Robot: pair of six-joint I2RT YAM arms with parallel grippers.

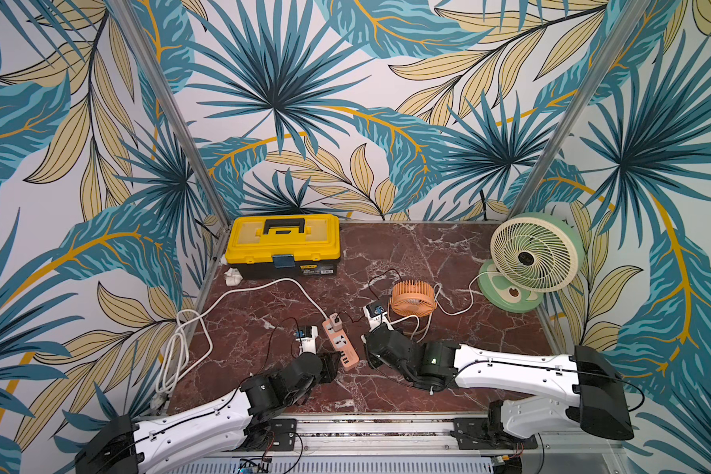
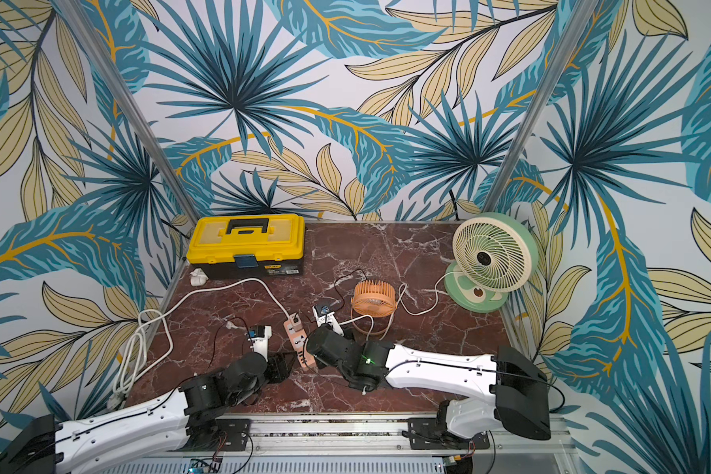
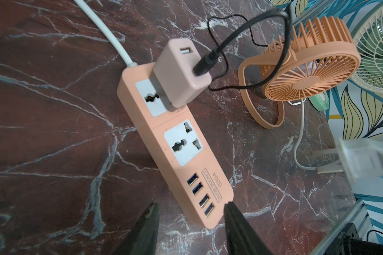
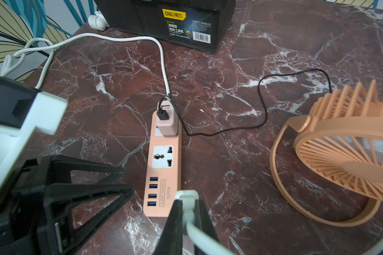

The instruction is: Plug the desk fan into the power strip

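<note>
The orange power strip point(image 3: 166, 140) lies on the table; in the left wrist view its free socket point(image 3: 183, 142) shows beside the pink charger point(image 3: 180, 72) plugged at its cord end. My left gripper is part open at the strip's USB end, with no object held between its fingers. My right gripper is shut on a white plug point(image 4: 186, 195), whose white cable trails to the right. The plug is above the table beside the strip's USB end, apart from the socket. The green desk fan point(image 1: 529, 256) stands at the back right.
An orange fan point(image 1: 412, 298), its black cable running to the charger, stands right of the strip. A yellow and black toolbox point(image 1: 283, 245) sits at the back left. The strip's white cord point(image 1: 249, 290) loops along the left side. Bare table lies at front right.
</note>
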